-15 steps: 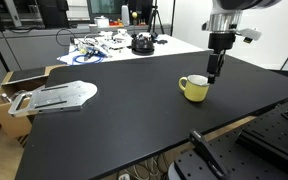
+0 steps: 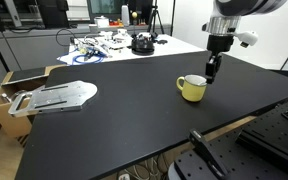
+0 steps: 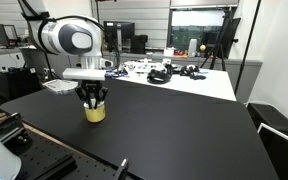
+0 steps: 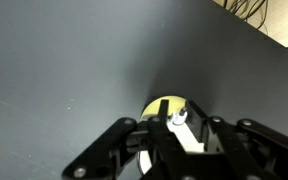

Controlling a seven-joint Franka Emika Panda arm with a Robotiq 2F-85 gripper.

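A yellow mug (image 2: pixel 192 91) stands upright on the dark table, its handle turned to the left in exterior view 1. My gripper (image 2: pixel 210 78) is low at the mug's right side, close to the rim. From exterior view 2, the gripper (image 3: pixel 91 98) overlaps the top of the mug (image 3: pixel 95 114). Seen from the wrist, the fingers cover much of the mug (image 4: pixel 160 103), and a pale patch shows between and below them. Whether the fingers touch the mug, or how far apart they are, is unclear.
A silver-grey metal plate (image 2: pixel 59 97) lies on the left of the table. Cables and other gear (image 2: pixel 104 43) fill the back. Most of the dark tabletop (image 3: pixel 174 115) is bare. Black rails (image 2: pixel 234 160) run along the front edge by the arm.
The mug has hardly shifted in exterior view 1. My gripper has come slightly left and lower, closer to it.
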